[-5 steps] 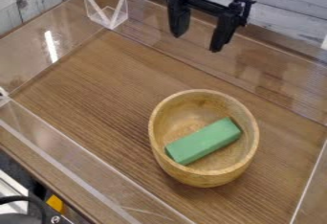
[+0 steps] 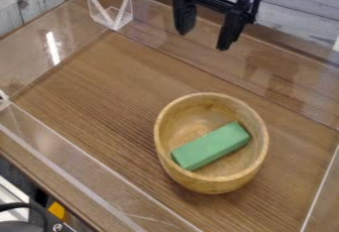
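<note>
A round wooden bowl (image 2: 176, 126) rests on the lower right part of the wooden table, with a green rectangular block (image 2: 209, 147) lying tilted inside it. My black gripper (image 2: 205, 33) hangs at the top centre, over the back of the table and well behind the bowl. Its two dark fingers are spread open, with nothing seen between them.
The wooden table (image 2: 93, 107) is bare across the middle and left. White walls or rails border it at the back, and clear edging runs along the sides. A clear folded shape (image 2: 113, 13) stands at the upper left.
The gripper has shifted very slightly upward. The bowl and block look unchanged.
</note>
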